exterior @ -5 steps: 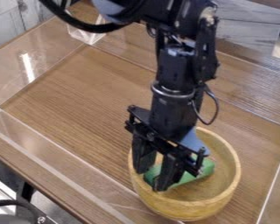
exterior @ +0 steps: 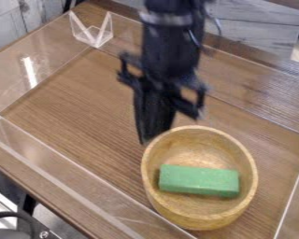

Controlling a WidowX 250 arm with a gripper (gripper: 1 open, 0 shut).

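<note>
My gripper (exterior: 159,117) is blurred and raised above the upper left rim of a round yellow bowl (exterior: 159,210), in the centre of the view; whether its fingers are open or shut does not show clearly. A green block (exterior: 198,180) lies flat inside the bowl, clear of the gripper.
The wooden table (exterior: 78,121) has free room to the left. A clear plastic object (exterior: 92,33) stands at the back left. Clear edging runs along the table's left side, with a dark cable at the lower left.
My gripper has risen up and away from the bowl, uncovering the green block, which now rests lengthwise in the bowl's lower part.
</note>
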